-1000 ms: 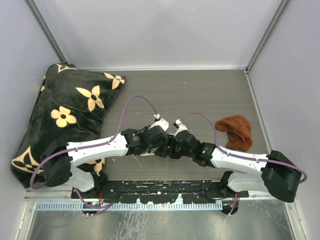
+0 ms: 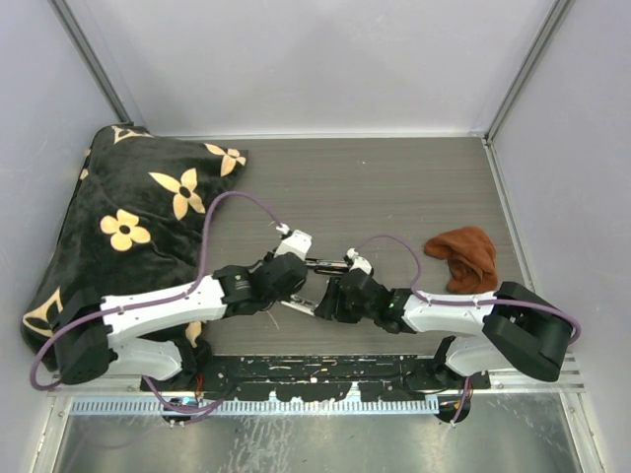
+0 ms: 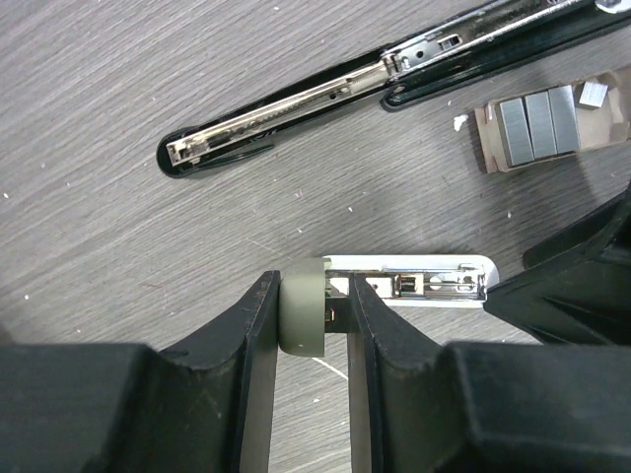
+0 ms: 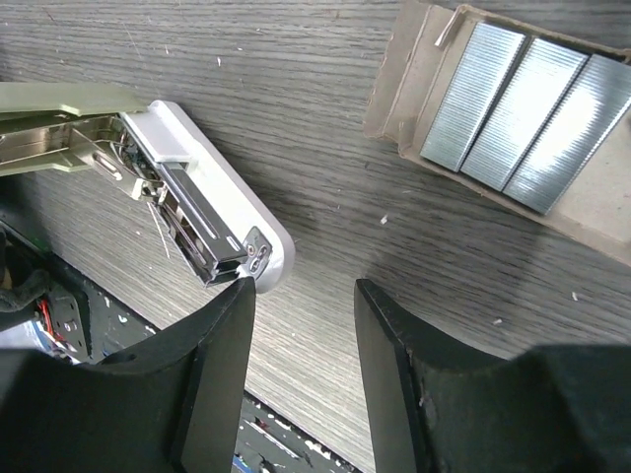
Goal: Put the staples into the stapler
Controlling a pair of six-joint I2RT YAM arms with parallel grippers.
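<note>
A stapler with a light green cover (image 3: 301, 320) and a white base (image 3: 473, 264) lies across the left wrist view, its metal staple channel (image 3: 434, 286) exposed. Around the green part, my left gripper is shut. My right gripper stands open with nothing between its fingers; its left fingertip (image 4: 237, 301) is close against the white rounded end (image 4: 266, 227), and I cannot tell whether they touch. Grey staple strips (image 4: 518, 113) lie side by side in a small cardboard box, to the upper right in the right wrist view.
A black stapler (image 3: 276, 116) lies opened out beyond the left gripper. A brown cloth (image 2: 463, 258) rests at the right, and a dark flowered cushion (image 2: 128, 227) fills the left. The table's back half (image 2: 355, 187) is free.
My left gripper has moved left, away from the right one, uncovering the white stapler part between them. The right arm has lowered and shifted slightly left and toward the front.
</note>
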